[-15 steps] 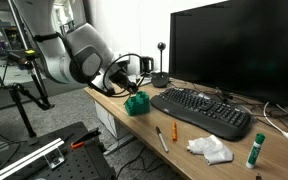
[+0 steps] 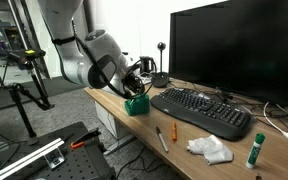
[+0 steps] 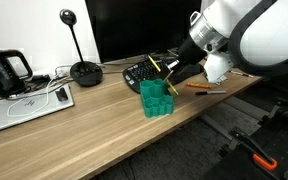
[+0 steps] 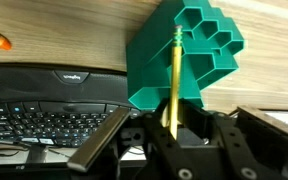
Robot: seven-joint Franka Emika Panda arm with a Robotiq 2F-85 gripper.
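Note:
A thin yellow pencil-like stick point(image 4: 176, 75) is held in my shut gripper, seen in the wrist view. The green holder with hexagonal cells point(image 4: 199, 50) lies beyond it, and the stick's far end overlaps the cells there. In exterior view 2 the stick point(image 3: 171, 87) slants across the right side of the green holder point(image 3: 155, 104), its lower end close to the cells. Whether that end is inside a cell or in front of it, I cannot tell. In exterior view 1 the arm hides part of the green holder point(image 2: 137, 105) and the stick.
Behind the holder lies a black keyboard point(image 2: 201, 110) before a large monitor point(image 2: 234, 48). An orange marker point(image 2: 176, 131), a white cloth point(image 2: 211, 150) and a green tube point(image 2: 255, 151) lie or stand to the right. The desk left of the holder in exterior view 2 is mostly clear.
The arm's white upper part has shifted a little to the right and its pose near the holder has changed. The green holder stays in the same place.

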